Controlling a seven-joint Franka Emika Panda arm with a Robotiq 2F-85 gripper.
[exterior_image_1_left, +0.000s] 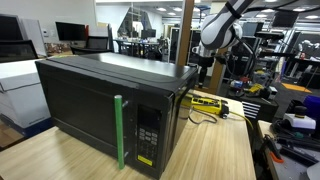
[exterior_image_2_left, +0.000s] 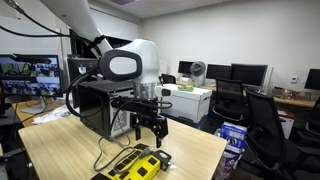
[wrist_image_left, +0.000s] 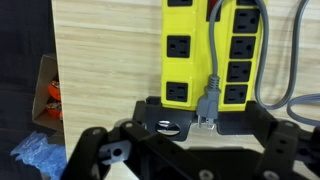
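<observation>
A yellow power strip with two rows of black outlets lies on the wooden table. Across it runs a grey cable ending in a grey plug, whose metal prongs point toward the bottom of the wrist view. My gripper stands open above the strip's black end, its fingers to either side of the plug and apart from it. Nothing is gripped. From the side, the gripper points downward over the table by the strip.
A large black microwave with a green strip on its front stands on the table beside the arm. An open cardboard box and blue plastic lie below the table edge. Bare tabletop extends in front of the microwave.
</observation>
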